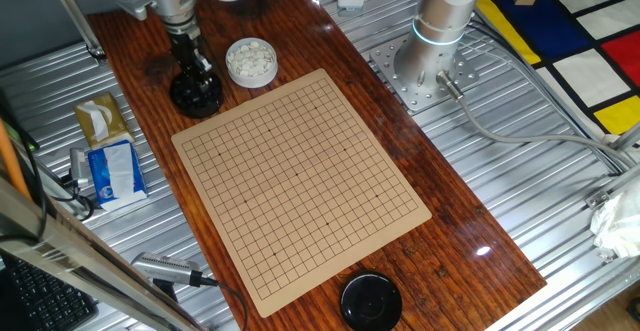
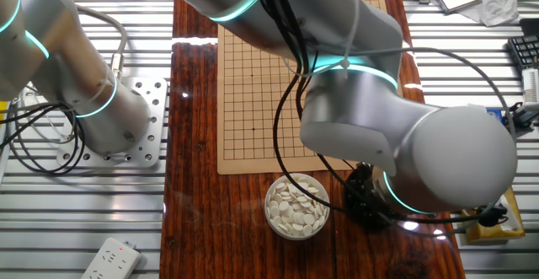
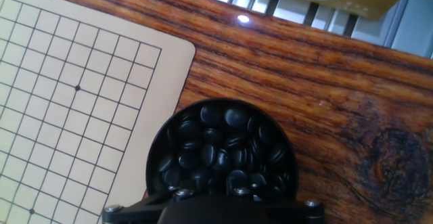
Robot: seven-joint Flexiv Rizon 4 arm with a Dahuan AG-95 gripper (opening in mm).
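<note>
A black bowl (image 3: 154, 149) full of glossy black stones (image 3: 210, 137) sits beside one corner of the pale gridded board (image 3: 101, 109). My gripper is over the near side of this bowl in the wrist view, its dark fingertips against equally dark stones. Whether the fingers are apart or closed, and whether a stone is between them, does not show. In exterior view 1 the gripper (image 1: 203, 71) points down at the black bowl (image 1: 196, 103). No stones lie on the board (image 1: 297, 181). The arm hides most of that bowl in exterior view 2.
Close to the black bowl stands a white bowl (image 1: 251, 63) of white stones. Another dark round dish or lid (image 1: 370, 302) lies off the board's opposite end. Tissue packs (image 1: 117, 174) are beside the table (image 1: 470, 261). Cables (image 2: 290, 127) hang along the arm.
</note>
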